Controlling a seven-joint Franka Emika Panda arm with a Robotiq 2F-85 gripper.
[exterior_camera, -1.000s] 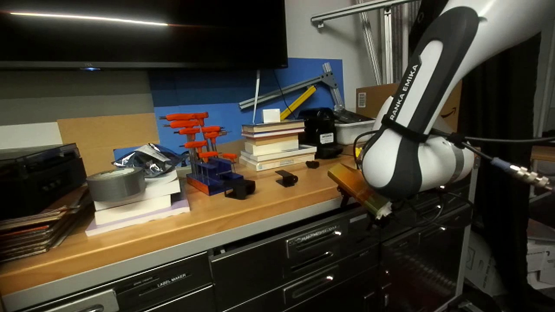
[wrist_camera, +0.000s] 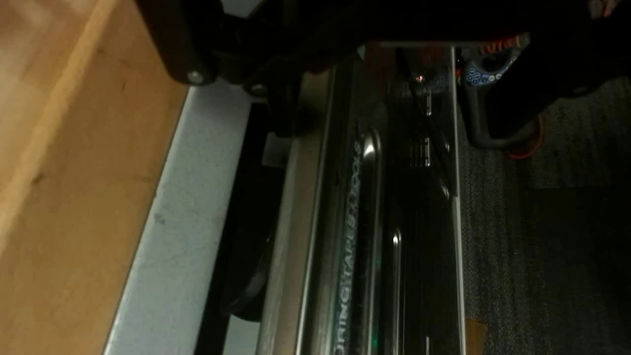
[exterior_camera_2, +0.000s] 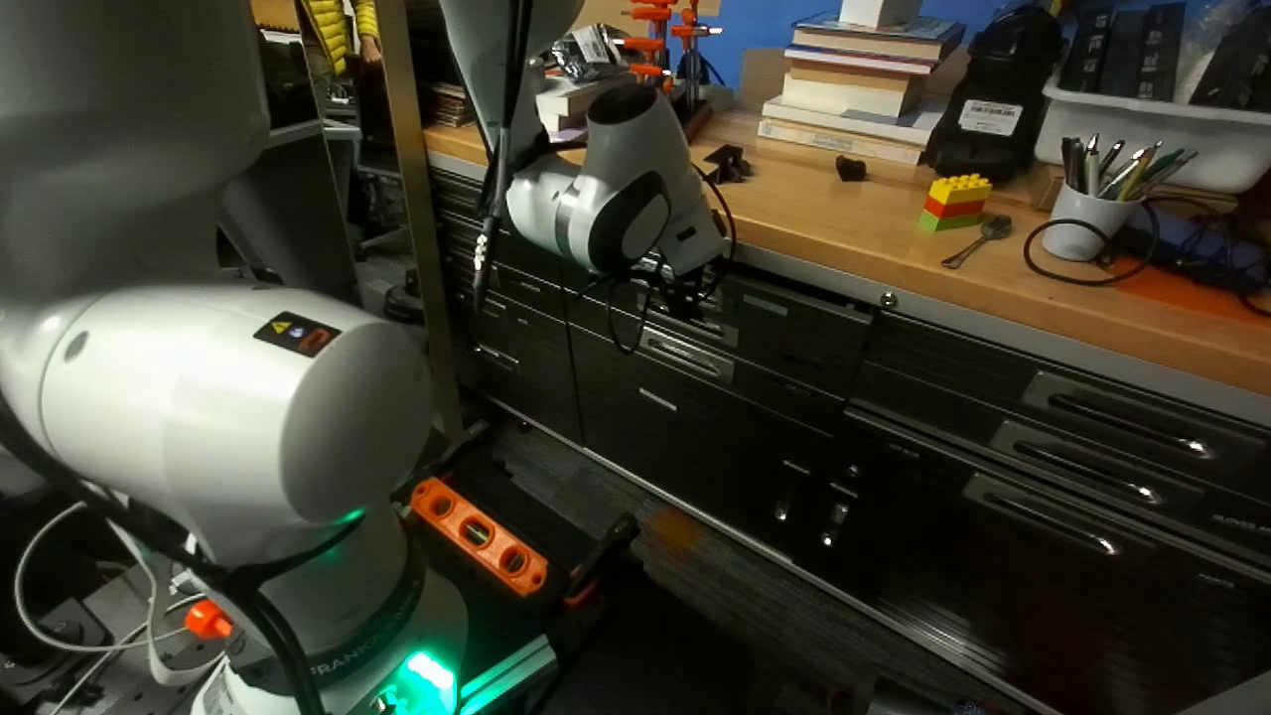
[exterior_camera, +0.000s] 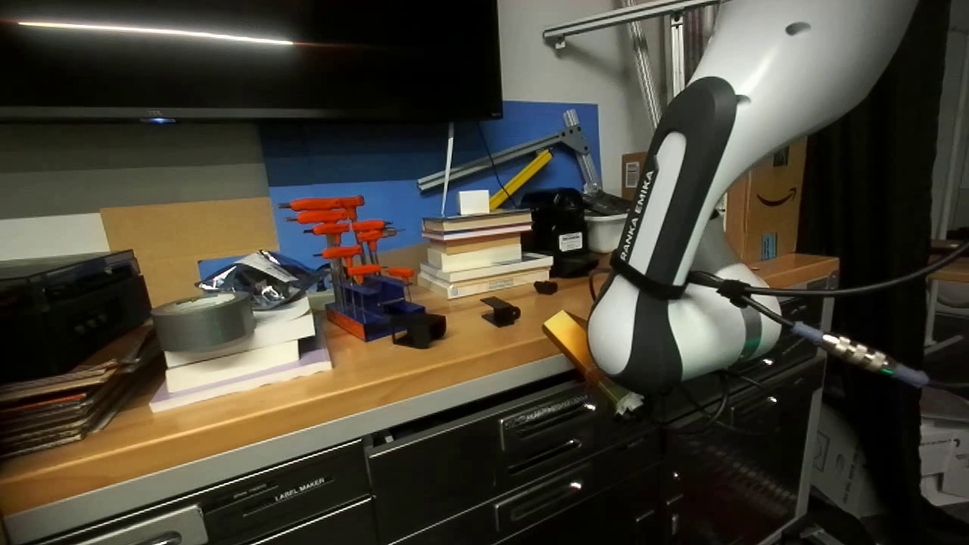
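My gripper is open, its dark fingers spread apart with nothing seen held between them. One finger (wrist_camera: 285,103) is at the top edge of a slightly pulled-out drawer (wrist_camera: 304,236), beside the dark gap under the worktop; whether it touches cannot be told. The other finger (wrist_camera: 508,106) is out over the floor side. White lettering and a long handle (wrist_camera: 371,195) run along the drawer front. In exterior view 2 the gripper (exterior_camera_2: 681,296) is low in front of the cabinet (exterior_camera_2: 715,429), small and dark. The arm hides it in exterior view 1.
Above the drawers, the wooden worktop (exterior_camera: 381,372) overhangs close to my wrist. On it stand a red-handled hex key stand (exterior_camera: 363,304), stacked books (exterior_camera: 481,259) and small black parts (exterior_camera: 418,328). A toy brick block (exterior_camera_2: 955,203) and spoon (exterior_camera_2: 979,240) lie farther along. Floor space is open before the cabinet.
In exterior view 1 the arm has moved left and downward along the cabinet front. The gold-coloured piece at its wrist has moved with it. Objects on the worktop look unchanged.
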